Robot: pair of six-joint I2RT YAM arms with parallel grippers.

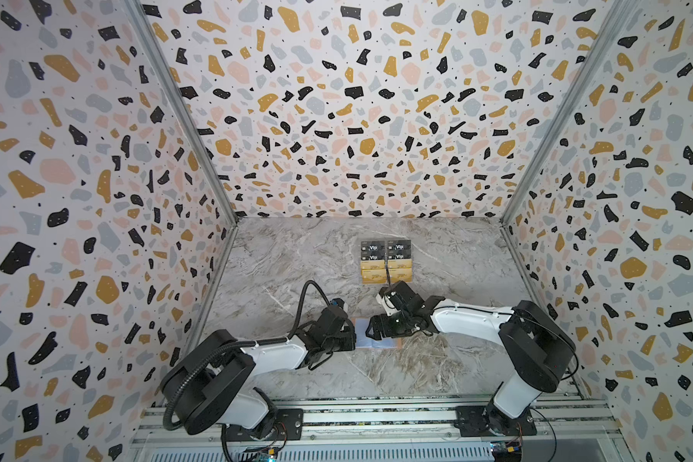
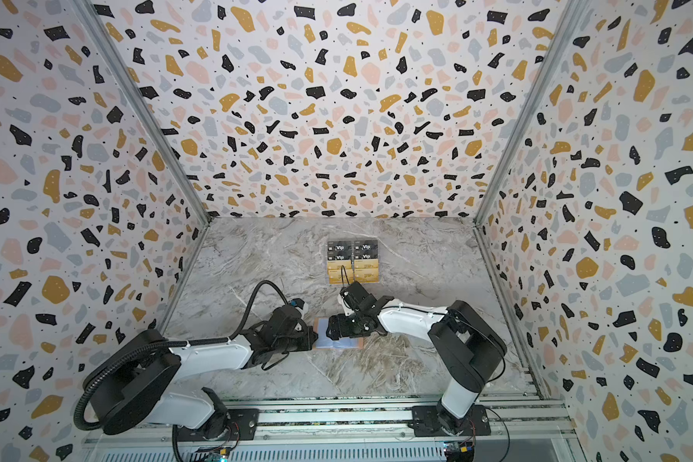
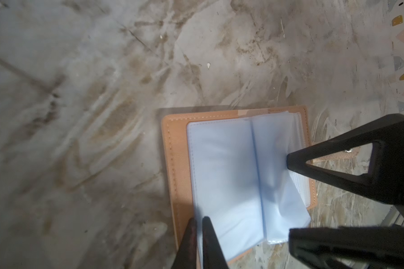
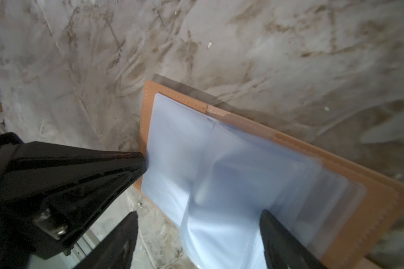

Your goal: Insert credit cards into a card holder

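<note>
The open tan card holder (image 3: 178, 170) lies on the marble table with pale translucent sleeves (image 4: 175, 148) fanned inside. In the left wrist view my left gripper is low at the holder's left edge; its fingertips are close together at the sleeve margin, and whether they grip it is unclear. My right gripper stands open over the sleeves, one finger near the far side, a loose sleeve bulging between its fingers. Credit cards (image 1: 373, 248) lie in two columns behind the grippers, dark ones above gold ones.
Bare marble table (image 1: 285, 254) surrounds the cards, mostly free at back left and right. Patterned walls close in the sides and back, and metal rails run along the front edge.
</note>
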